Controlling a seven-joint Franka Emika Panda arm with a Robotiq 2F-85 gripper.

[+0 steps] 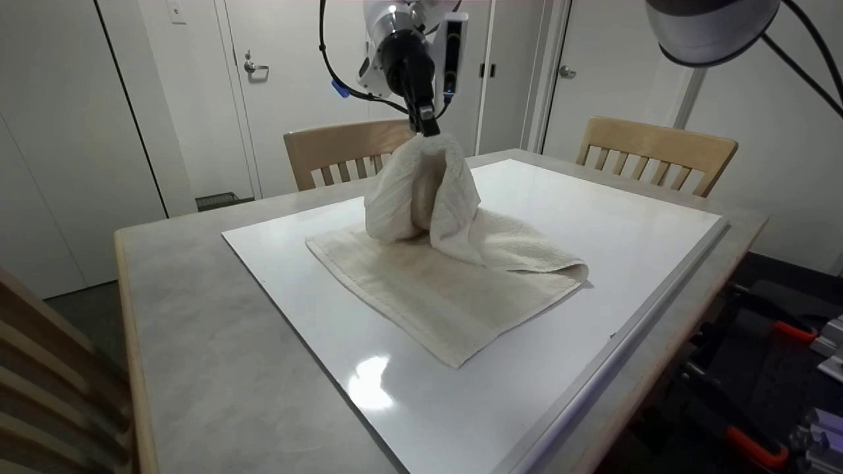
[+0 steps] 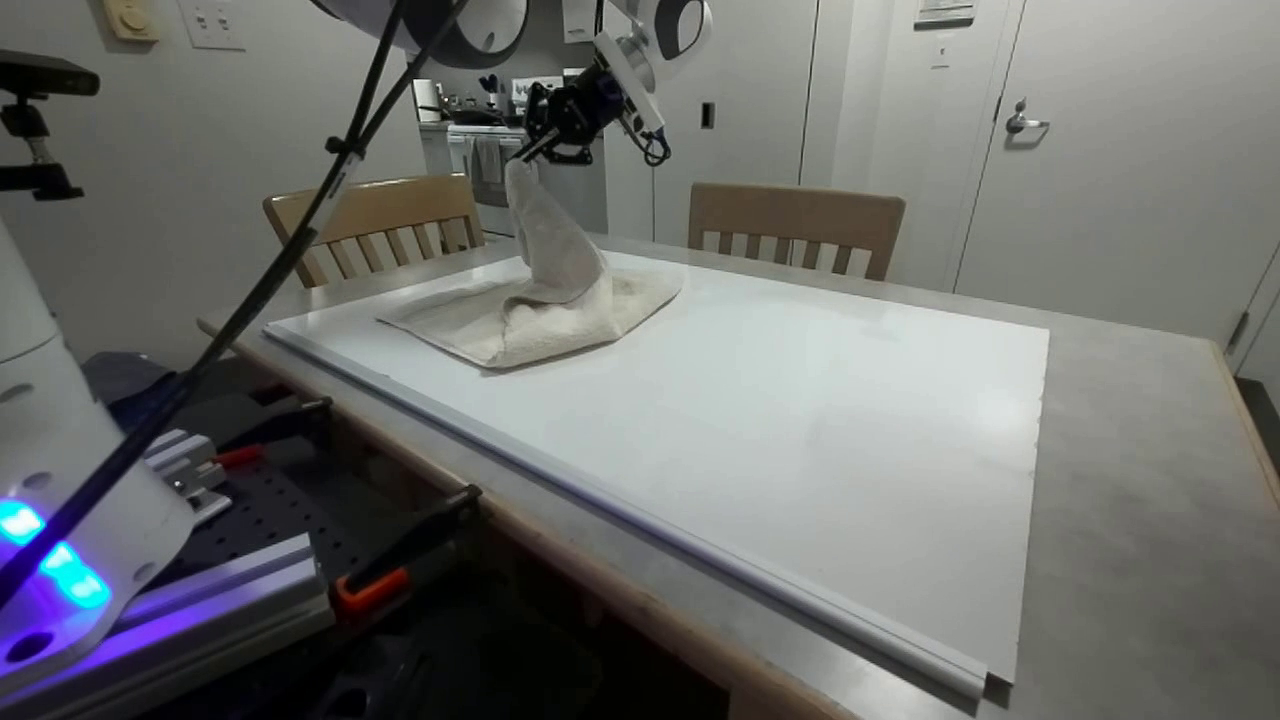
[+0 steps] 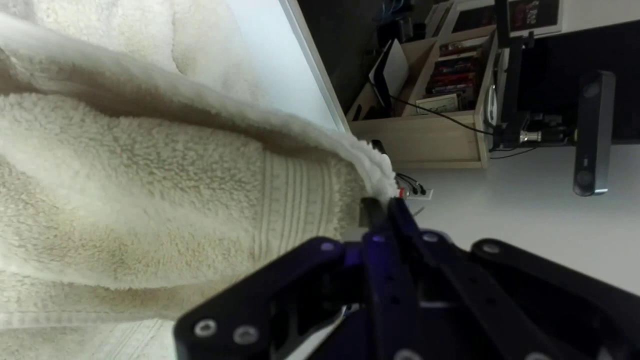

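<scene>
A cream towel [image 1: 466, 304] lies partly flat on the white board, its far part lifted into a hanging, open-fronted fold. At the top of that fold my gripper [image 1: 427, 129] is shut on the towel's edge. From the second exterior view, the raised part of the towel [image 2: 554, 240] rises as a peak to my gripper [image 2: 528, 157], leaning toward the left. Close up in the wrist view, the towel's ribbed border [image 3: 294, 201] ends at the fingertips of my gripper, which pinch its rim. The underside inside the fold is partly hidden.
The white board [image 1: 632, 205] covers much of the grey table [image 1: 229, 316], with clear room right of the towel in the second exterior view. Wooden chairs [image 2: 798, 228] stand along the table's edges. Clamps [image 2: 372, 588] grip near the robot's base.
</scene>
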